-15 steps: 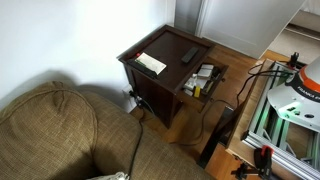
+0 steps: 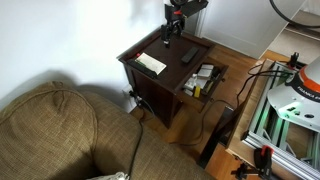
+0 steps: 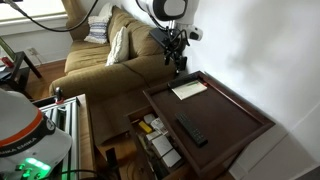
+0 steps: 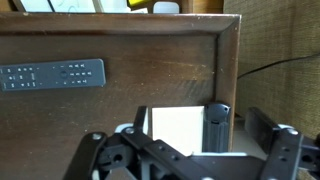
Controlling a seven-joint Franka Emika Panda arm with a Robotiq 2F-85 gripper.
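My gripper (image 2: 174,38) hangs above the back of the dark side table (image 2: 128,56), its fingers apart and nothing between them. In the wrist view the open gripper spans a white sheet or pad (image 4: 176,127), partly hidden by the gripper body. A short black object (image 4: 217,128) shows beside the pad near the tabletop's rim; what it is, I cannot tell. A dark remote (image 4: 53,75) lies on the tabletop, apart from the gripper. Exterior view 2 shows the pad (image 3: 188,90) at the far end and the remote (image 3: 191,130) nearer.
The table's open drawer (image 2: 219,90) holds several small items, including a white box (image 3: 162,145). A brown sofa (image 2: 62,130) stands close to one side. Cables run over the floor. Between remote and pad the tabletop is bare.
One second ago no gripper showed in exterior view 1. It came in at the top edge and has moved down and left above the table. The pad and remote look unmoved.
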